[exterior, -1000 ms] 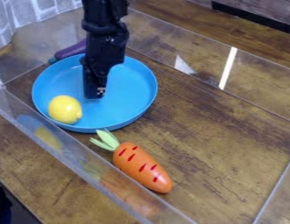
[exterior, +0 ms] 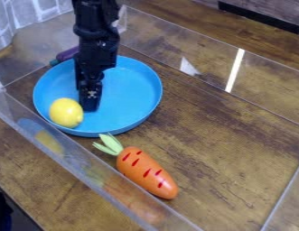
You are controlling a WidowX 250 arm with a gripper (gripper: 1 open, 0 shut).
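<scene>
My black gripper (exterior: 88,90) reaches down from the top of the view over the blue plate (exterior: 135,99), its tips low over the plate's left half, just above and right of a yellow lemon-like object (exterior: 66,113). The gap between the fingers is hard to make out, and I see nothing clearly held. An orange toy carrot (exterior: 145,171) with green leaves lies on the wooden table below the plate.
A purple object (exterior: 62,55) lies behind the plate at the upper left, partly hidden by my arm. Clear plastic walls border the left and bottom. The wooden table (exterior: 224,117) is open on the right.
My gripper has come lower and moved left over the plate, toward the yellow object. The plate, yellow object and carrot look unmoved.
</scene>
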